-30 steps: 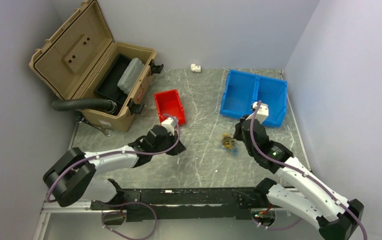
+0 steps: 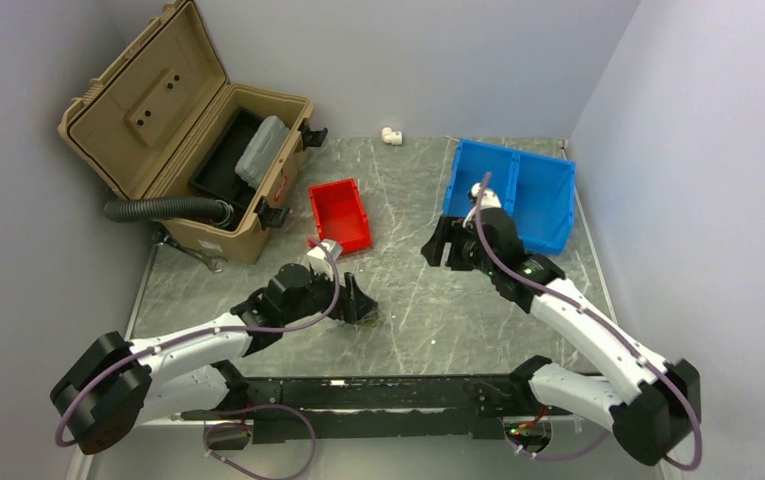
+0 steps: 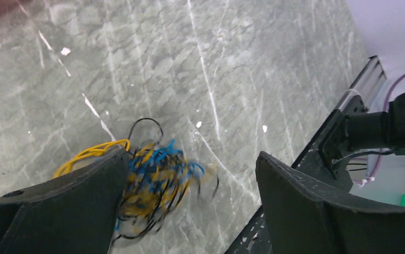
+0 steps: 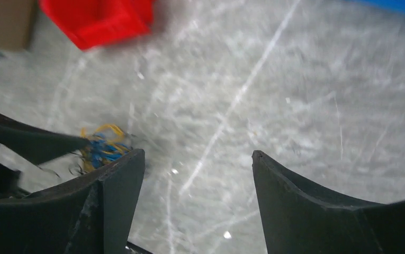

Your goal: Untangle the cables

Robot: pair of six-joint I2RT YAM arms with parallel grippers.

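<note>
A tangled bunch of yellow, blue and black cables [image 3: 160, 172] shows in the left wrist view, low and left of centre, partly hidden behind one finger. It is blurred, so I cannot tell whether it rests on the table or is in the air. My left gripper [image 2: 358, 303] is open above or around the bunch, of which only an edge shows in the top view. In the right wrist view the cables [image 4: 105, 149] appear at the left, between a dark left-arm finger and my own finger. My right gripper [image 2: 440, 252] is open and empty, off to the right.
A red bin [image 2: 339, 215] stands behind the left gripper, and a blue two-part bin [image 2: 563, 240] lies behind the right arm. An open tan case [image 2: 238, 243] fills the back left. A white pipe elbow [image 2: 391, 136] sits at the back. The table's front middle is clear.
The cables, earlier hanging at the right gripper, are now by the left gripper. The right gripper has moved left and opened. The left gripper has opened; its arm has shifted slightly.
</note>
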